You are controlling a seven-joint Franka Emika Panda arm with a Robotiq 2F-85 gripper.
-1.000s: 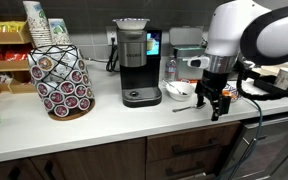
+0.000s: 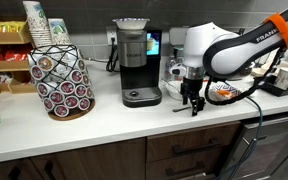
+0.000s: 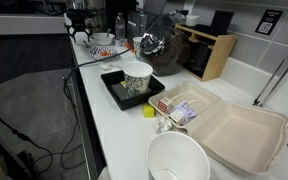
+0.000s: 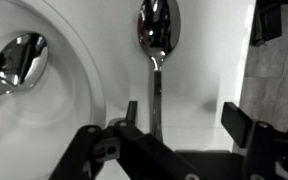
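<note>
A metal spoon [image 4: 157, 70] lies on the white counter, its bowl pointing away and its handle running back between my fingers. My gripper is part open above it, with a wide gap between the pads. The handle is nearer the left finger [image 4: 132, 112]; I see no grip on it. Left of it is a white bowl [image 4: 92, 62] with a second spoon [image 4: 21, 58] inside. In exterior view 1 the gripper [image 2: 192, 104] is low over the counter, right of the coffee machine [image 2: 140, 65], and hides part of the bowl.
The counter's front edge lies close to the gripper, with drawers [image 2: 179, 142] below. A rack of coffee pods [image 2: 62, 85] stands to the left. Between rack and gripper, the front of the counter [image 2: 114, 122] is clear. A black tray [image 3: 129, 98] is in exterior view 2.
The arm has shifted left across exterior view 1, bringing the gripper from right of the bowl to in front of it. The bowl, in plain sight before, is now partly covered.
</note>
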